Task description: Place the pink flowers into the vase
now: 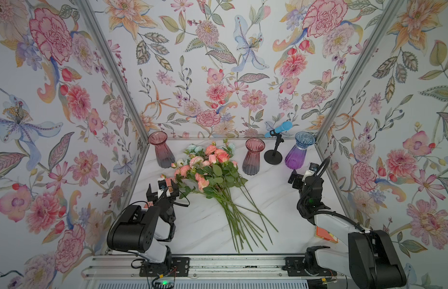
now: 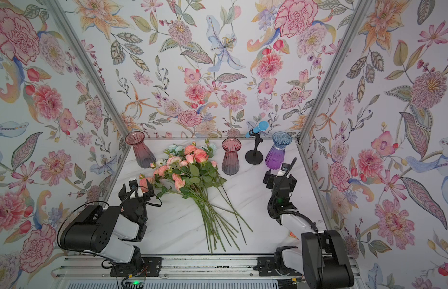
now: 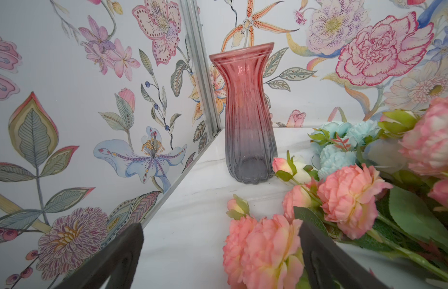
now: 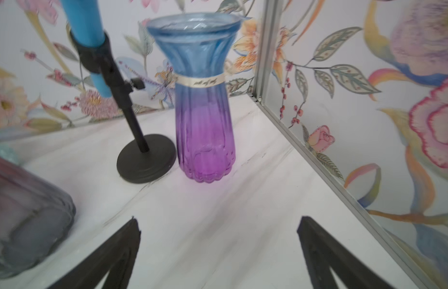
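Note:
Pink flowers (image 1: pixel 218 155) with long green stems lie in a loose heap on the left and middle of the table, blooms to the back, stem ends toward the front edge. A pink-to-grey vase (image 3: pixel 249 110) stands upright at the back left, and a similar pink-grey vase (image 1: pixel 253 156) just right of the blooms. The blue-purple vase (image 4: pixel 204 110) is upright at the back right. My left gripper is open beside the heap's left side, pink blooms showing beyond and near its right finger. My right gripper is open over bare table in front of the purple vase.
A black stand (image 1: pixel 273 156) with a blue tube (image 1: pixel 283 127) stands between the middle vase and the purple one. Pale blue flowers (image 3: pixel 337 154) lie behind the pink ones. Patterned walls close in the sides and back. Bare table lies right of the stems.

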